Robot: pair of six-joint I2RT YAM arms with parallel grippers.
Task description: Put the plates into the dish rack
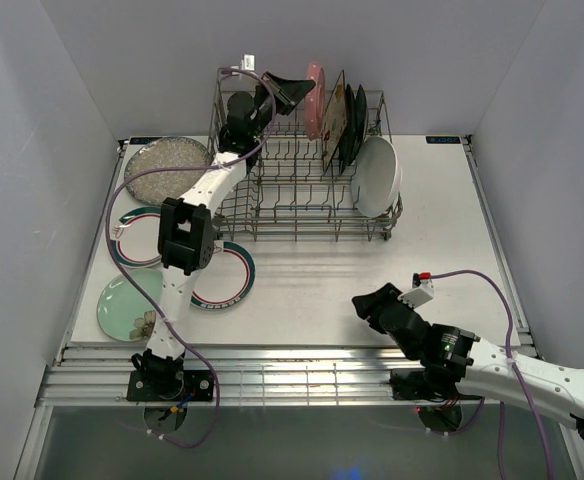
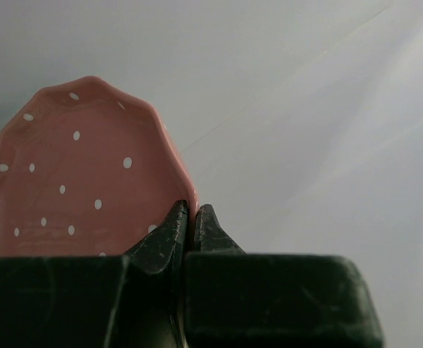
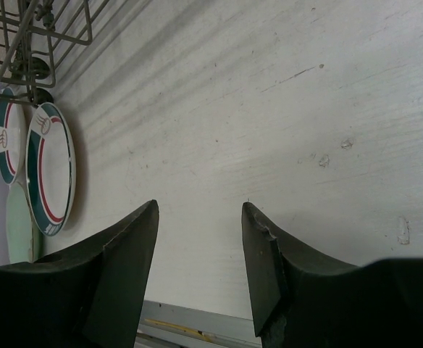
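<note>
My left gripper is shut on a pink plate, upright at the back of the wire dish rack; in the left wrist view the pink plate shows white spots. A patterned plate, dark plates and a white plate stand in the rack to its right. On the counter at left lie a speckled plate, two green-rimmed plates and a pale green plate. My right gripper is open and empty over the lower right counter.
The counter right of the rack and in front of it is clear. Grey walls close in the back and both sides. A metal rail runs along the front edge.
</note>
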